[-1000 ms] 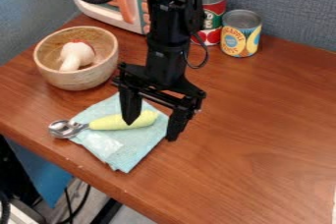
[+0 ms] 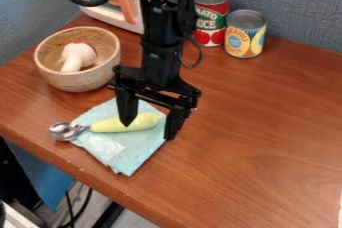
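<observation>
My black gripper (image 2: 150,127) hangs low over a light blue cloth (image 2: 123,157) on the wooden table, its two fingers spread apart. Between and beneath them lies the pale yellow handle of a metal spoon, long and tapered, its bowl at the cloth's left. Whether the fingers touch the yellow item is unclear.
A wooden bowl (image 2: 51,63) with a white item (image 2: 76,55) stands at the upper left. Two cans, a red one (image 2: 211,20) and a yellow-labelled one (image 2: 245,38), stand at the back beside a white appliance (image 2: 112,7). The table's right side is clear.
</observation>
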